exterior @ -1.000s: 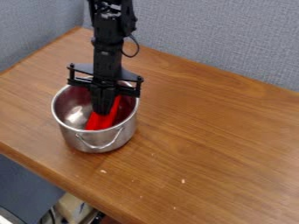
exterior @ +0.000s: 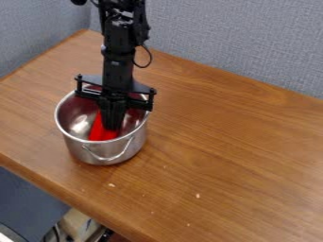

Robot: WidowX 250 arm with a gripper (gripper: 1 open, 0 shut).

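Note:
A steel pot [exterior: 120, 149] with a handle stands on the wooden table at the left. The black gripper [exterior: 111, 113] reaches down into it from above, its fingers low inside near a red object [exterior: 98, 132]. The red object lies in the pot, partly hidden by the gripper. The gripper's fingertips are dark and hard to make out, and nothing clearly shows held between them.
The wooden table [exterior: 233, 161] is clear to the right and behind the pot. A grey padded wall stands at the back and left. The table's left edge is near the pot.
The gripper has sunk slightly deeper into the pot. The red object shows less, further to the left in the pot.

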